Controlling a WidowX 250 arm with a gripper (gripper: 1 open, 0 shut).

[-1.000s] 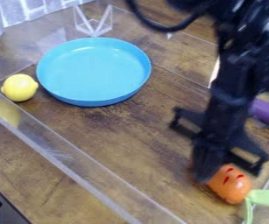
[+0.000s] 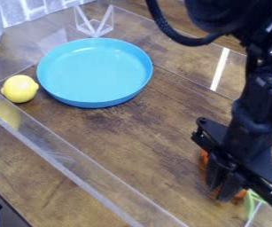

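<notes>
The black gripper is down low at the right, over an orange toy carrot, which it mostly hides; bits of orange and the pale green leaves show below and beside it. Whether its fingers are closed on the carrot cannot be seen. A blue plate lies at the upper left, and a yellow lemon sits to its left.
Clear plastic walls edge the wooden work area, whose middle is clear. The arm and its cable fill the upper right.
The gripper has shifted and lowered onto the carrot, which is now largely covered by it. The plate and lemon have stayed put.
</notes>
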